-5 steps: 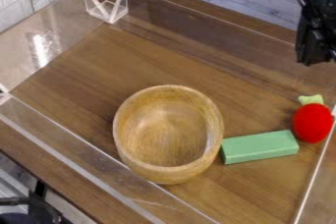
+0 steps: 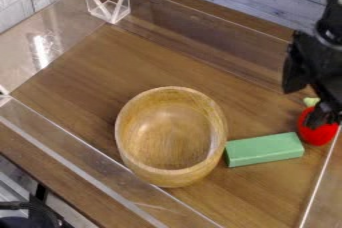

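Note:
My black gripper (image 2: 315, 97) hangs at the right edge, its open fingers pointing down just above a red round object (image 2: 315, 132) with a green top, which it partly covers. A green rectangular block (image 2: 263, 149) lies left of the red object. A wooden bowl (image 2: 170, 168) sits at the lower middle, beside the block's left end.
The wooden tabletop (image 2: 120, 62) is mostly clear at the back and left. Clear walls run along its edges, with small clear brackets (image 2: 110, 4) at the back left.
The gripper has come down from the upper right toward the red object and now hangs over it. The bowl, block and red object look unmoved.

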